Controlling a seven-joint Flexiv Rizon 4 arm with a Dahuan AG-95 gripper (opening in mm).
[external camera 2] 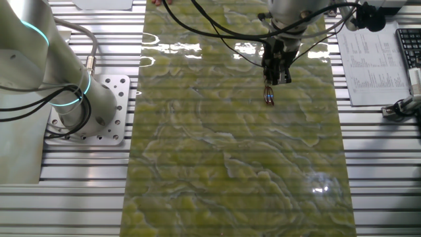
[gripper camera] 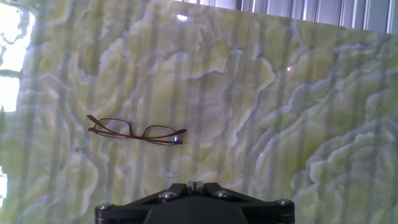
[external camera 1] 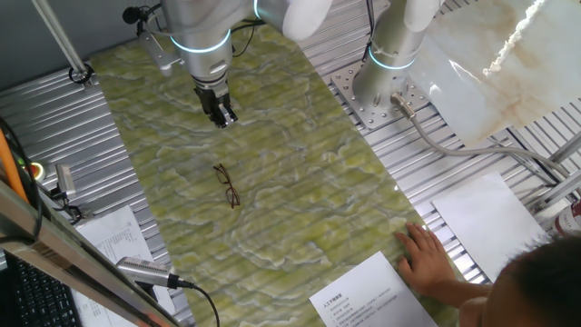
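Observation:
A pair of brown-framed glasses (external camera 1: 227, 186) lies on the green marble-patterned board, its temples folded in. The wrist view shows the glasses (gripper camera: 137, 132) left of centre, ahead of the fingers and apart from them. My gripper (external camera 1: 223, 122) hangs over the board, on the far side of the glasses in exterior view 1. In the wrist view the gripper's tips (gripper camera: 196, 186) meet at the bottom centre; it is shut, and nothing shows between them. Exterior view 2 has the glasses (external camera 2: 269, 96) just below the dark gripper in the picture.
Around the glasses the board (external camera 1: 300, 200) is bare. A person's hand (external camera 1: 425, 259) rests at its near right edge, beside a printed sheet (external camera 1: 372, 295). Near the left edge stands a silver cylindrical device (external camera 1: 145, 272) with a cable. The arm's base plate (external camera 1: 363, 95) is bolted beside the board.

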